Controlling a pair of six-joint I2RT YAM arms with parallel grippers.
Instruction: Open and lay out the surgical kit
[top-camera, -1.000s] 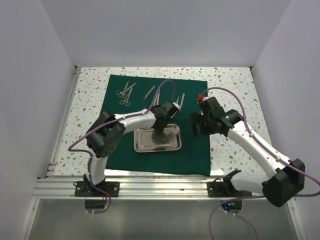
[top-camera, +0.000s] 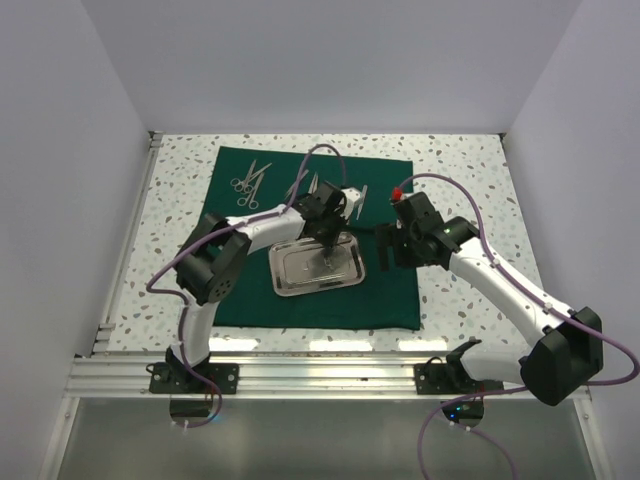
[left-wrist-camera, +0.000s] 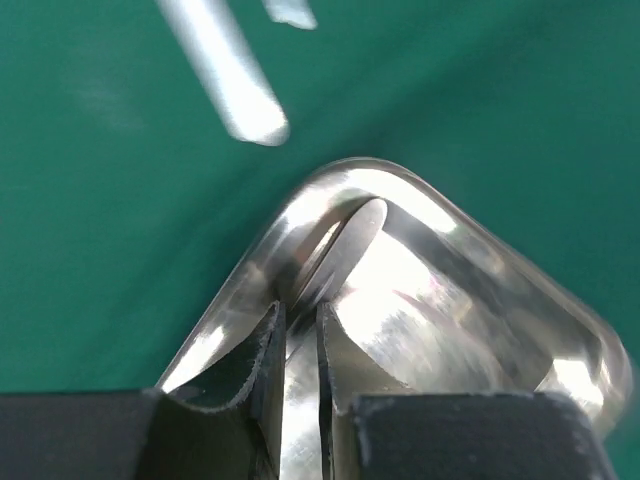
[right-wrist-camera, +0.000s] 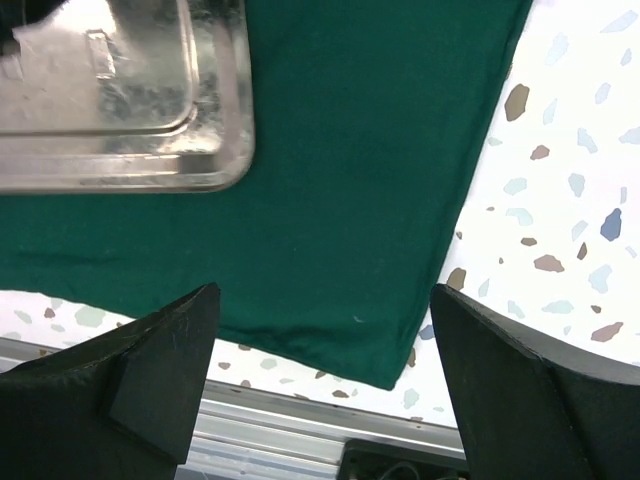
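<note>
A shiny metal tray (top-camera: 290, 288) rests slightly turned on the green cloth (top-camera: 300, 315). Inside its corner, a slim metal instrument (left-wrist-camera: 352, 245) lies along the wall in the left wrist view. My left gripper is down at the tray, its fingertips a narrow gap apart with the instrument's shaft running between them; whether they touch it is unclear. Clear of the tray on its right, my right gripper hangs wide open over the cloth, nothing between its fingers.
Scissor-like tools (top-camera: 247, 190) and several slim instruments lie along the cloth's far part, some hidden by the left arm. Bare cloth (right-wrist-camera: 340, 200) lies right of the tray, with speckled tabletop (right-wrist-camera: 560, 200) beyond.
The cloth's near edge has shifted toward the back, and so has the tray, which is now turned slightly. My left gripper moved a little; the right arm barely changed.
</note>
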